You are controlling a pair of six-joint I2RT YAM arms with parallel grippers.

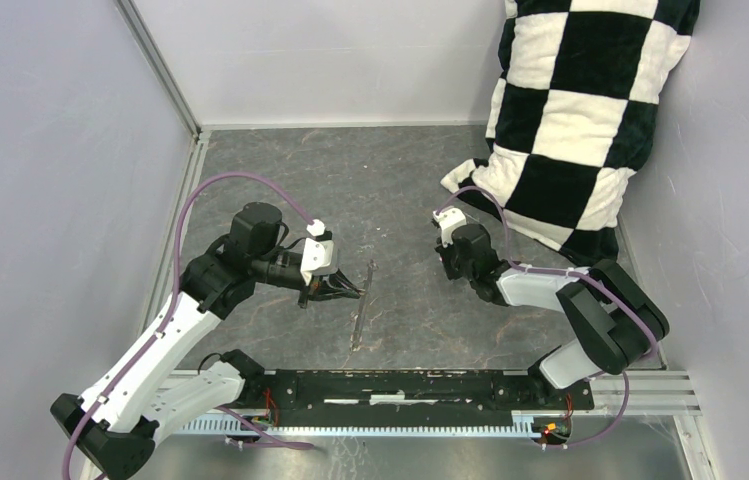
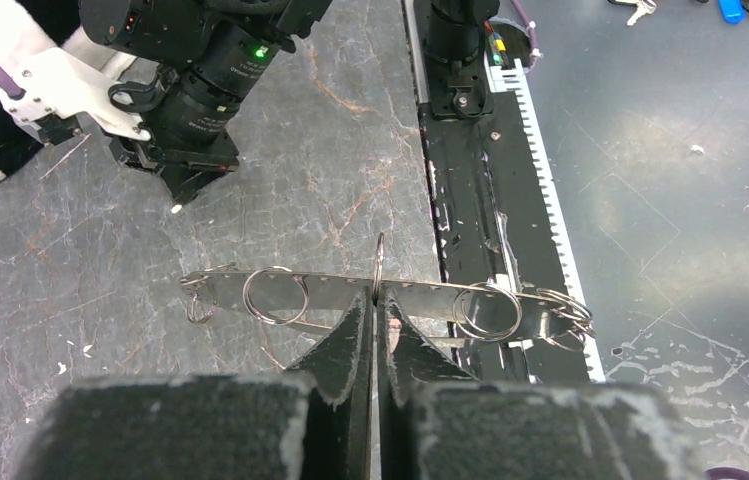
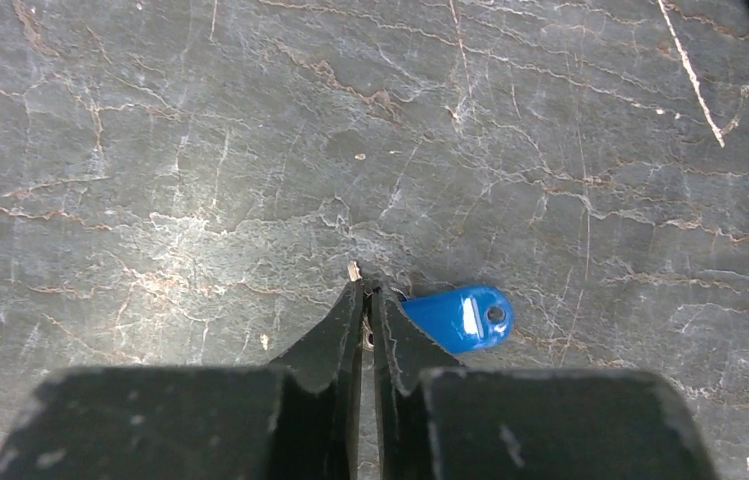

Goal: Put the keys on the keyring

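Observation:
My left gripper is shut on the middle of a thin metal strip, the keyring holder (image 2: 335,291), held above the table. Metal rings (image 2: 277,318) hang along it on both sides of my fingers; one stands upright at the fingertips. Seen from above, the keyring holder (image 1: 362,312) is a narrow strip at the left gripper (image 1: 362,292). A key with a blue head (image 3: 470,316) lies low at the tabletop by my right gripper. Only a narrow gap parts its fingers, around the key's metal part; whether they grip it cannot be told.
A checkered cushion (image 1: 580,110) leans at the back right. Off the work surface, more keys (image 2: 640,8) and a blue item (image 2: 731,10) appear at the left wrist view's upper right. The dark tabletop (image 1: 350,180) is clear at the back.

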